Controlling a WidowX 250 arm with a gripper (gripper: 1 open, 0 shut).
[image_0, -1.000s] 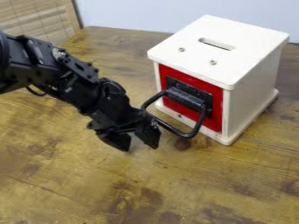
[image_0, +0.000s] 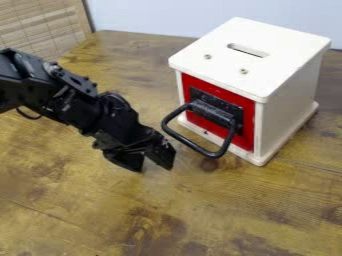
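A white wooden box (image_0: 281, 70) with a slot in its top stands on the right, its front a red panel (image_0: 198, 78) carrying a black latch block and a black loop handle (image_0: 201, 148) that sticks out toward the lower left. My black gripper (image_0: 142, 156) reaches in from the left, pointed down just left of the handle's loop, apparently not touching it. Its fingertips look somewhat apart, though the dark shapes make the gap hard to judge.
The wooden table (image_0: 171, 220) is clear in front and to the right of the box. A woven panel (image_0: 38, 25) stands at the back left, against a white wall behind.
My gripper has shifted slightly to the left, a little away from the handle. The box and handle look unchanged.
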